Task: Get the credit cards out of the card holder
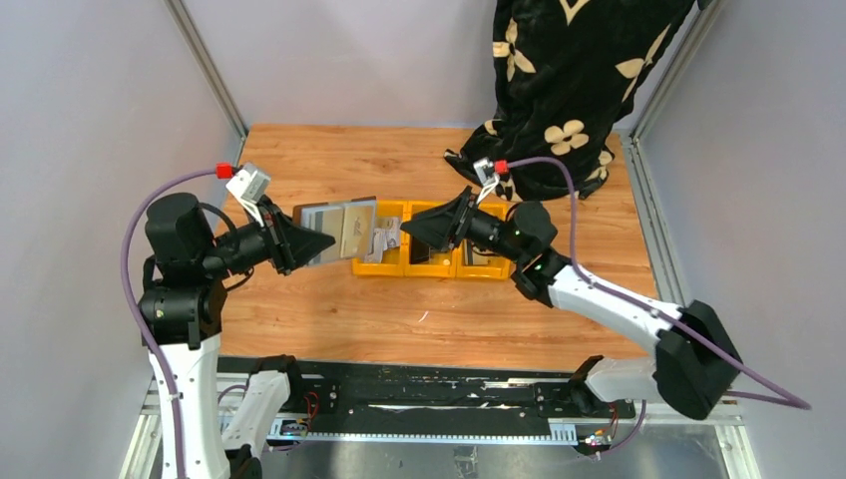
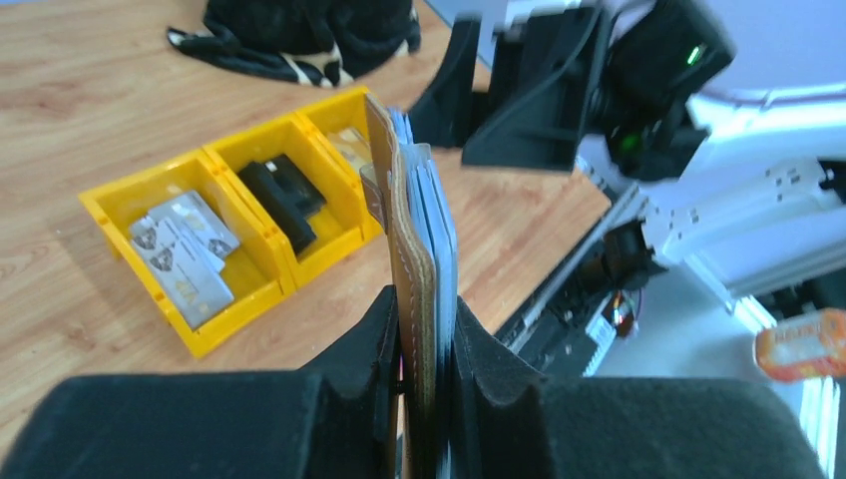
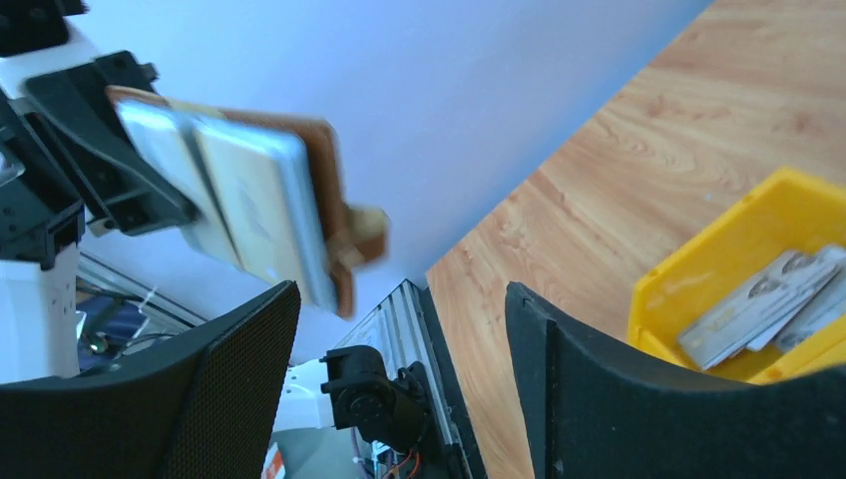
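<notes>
A brown card holder with clear sleeves (image 1: 337,228) is raised over the left part of the table, my left gripper (image 1: 327,242) shut on its near end. Edge-on in the left wrist view, the holder (image 2: 424,230) shows a brown cover and pale layers clamped between the fingers. My right gripper stands open and empty, above the yellow box and facing the holder across a gap. The right wrist view has the holder (image 3: 259,190) blurred at upper left. White cards (image 2: 185,264) lie in the box's left compartment.
A yellow box with three compartments (image 2: 274,238) sits mid-table; dark flat items (image 2: 279,205) lie in its middle compartment. Black patterned cloth (image 1: 564,95) hangs at the back right. The wooden table (image 1: 419,324) is clear in front of the box.
</notes>
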